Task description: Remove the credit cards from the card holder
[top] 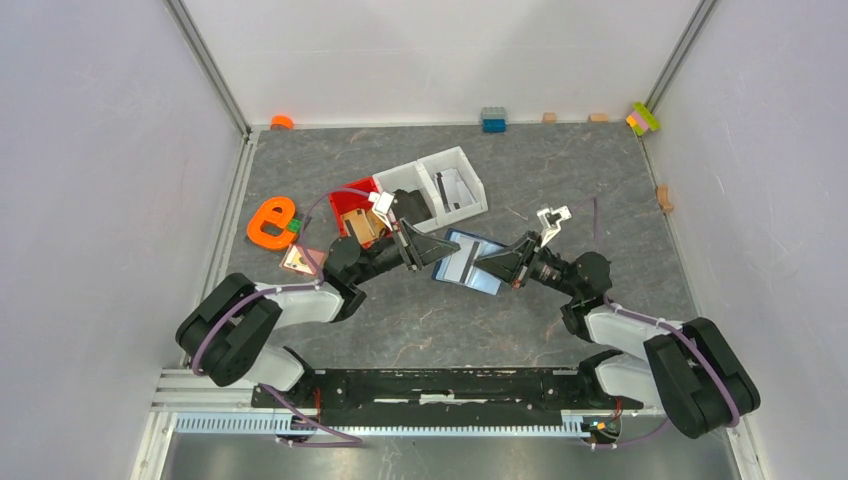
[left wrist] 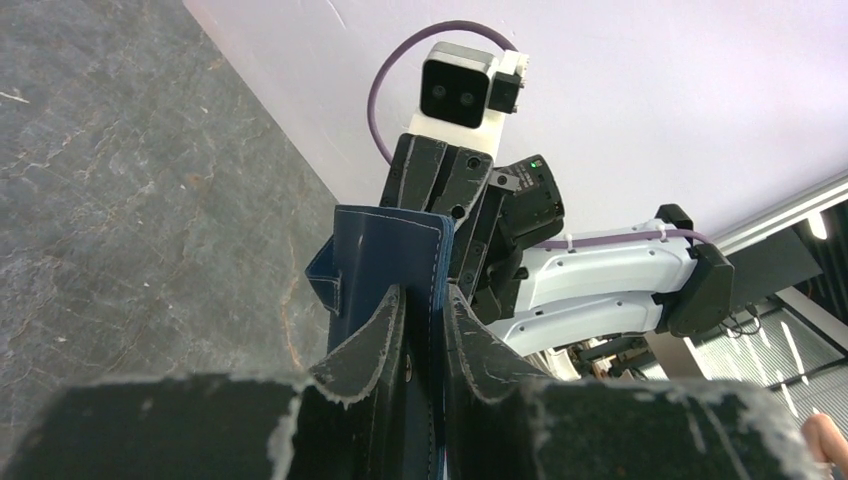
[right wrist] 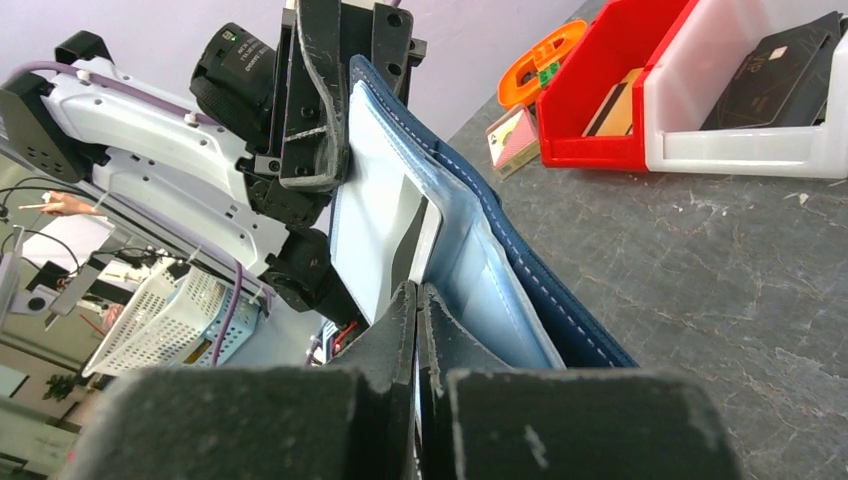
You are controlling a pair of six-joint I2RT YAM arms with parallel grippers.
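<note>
The navy card holder (top: 480,277) lies open between the grippers, showing light blue plastic sleeves with a white card (right wrist: 372,200) bearing a dark stripe. In the left wrist view my left gripper is shut on the holder's navy cover (left wrist: 370,260). In the right wrist view my right gripper is shut at the sleeve by the card's edge; whether anything is between its fingertips is hard to see.
Behind the holder stands a bin row with red (right wrist: 590,150) and white (right wrist: 745,150) compartments holding cards. An orange object (top: 260,220) and a small card box (right wrist: 512,145) lie at the left. The front-centre table is clear.
</note>
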